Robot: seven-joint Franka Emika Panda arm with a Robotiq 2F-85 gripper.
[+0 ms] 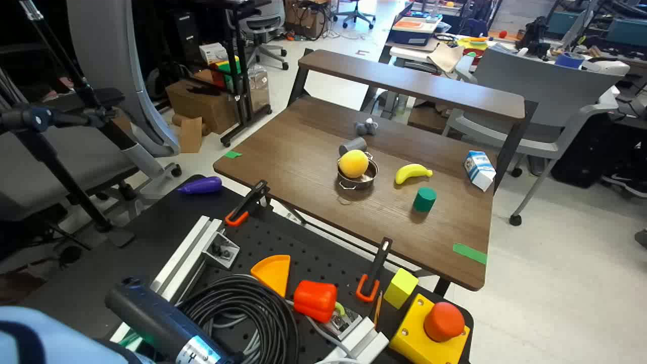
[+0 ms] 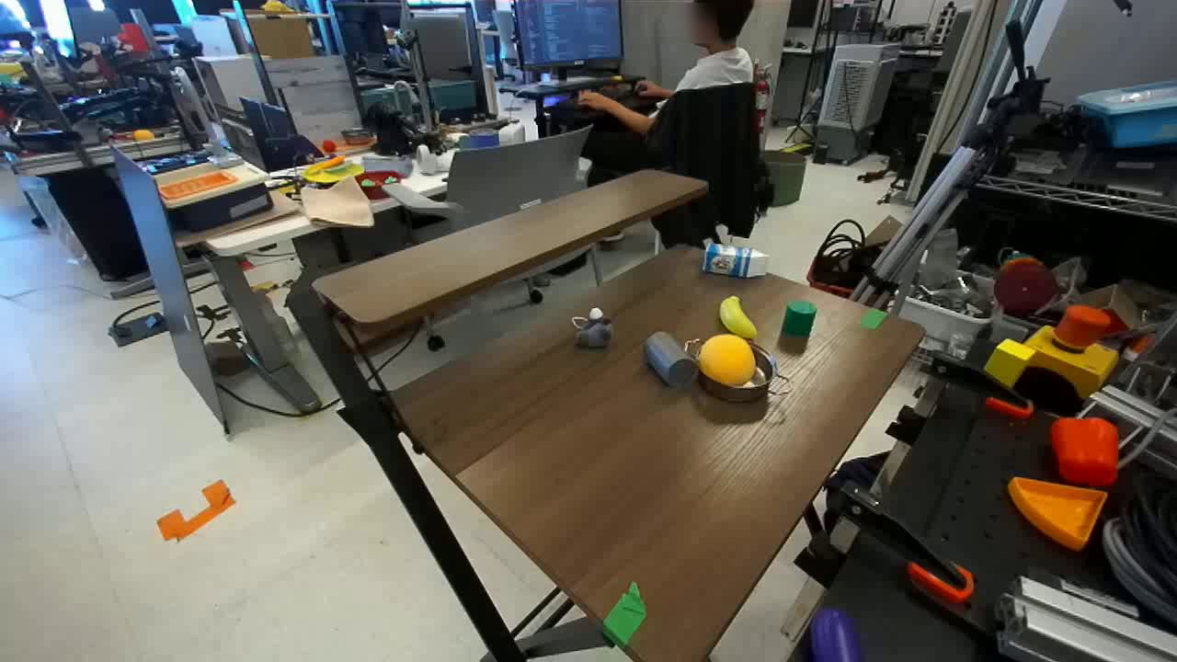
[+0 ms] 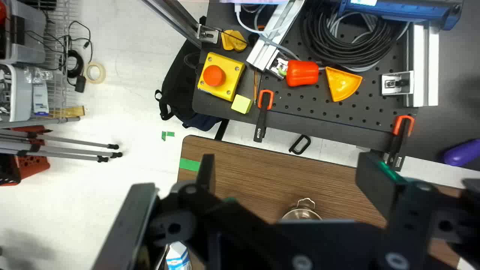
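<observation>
In the wrist view my gripper stands wide open, its dark fingers (image 3: 207, 173) far apart with nothing between them. Below them part of a small metal pot (image 3: 300, 213) shows. A yellow ball (image 1: 353, 164) rests in this pot (image 1: 362, 182) on the brown table. Lying on its side right by the pot is a grey cylinder (image 2: 669, 359). A grey toy mouse (image 1: 366, 127) sits farther back. On the pot's other side are a banana (image 1: 413, 173), a green cylinder (image 1: 424, 199) and a blue-white carton (image 1: 479, 170), which is tipped over.
A raised shelf (image 1: 412, 82) runs along the table's far side. The dark bench holds a cable coil (image 1: 242, 315), orange clamps (image 1: 237, 212), a yellow box with red button (image 1: 433, 327), and an orange wedge (image 1: 273, 273). The table's end by the green tape (image 2: 625, 616) is bare.
</observation>
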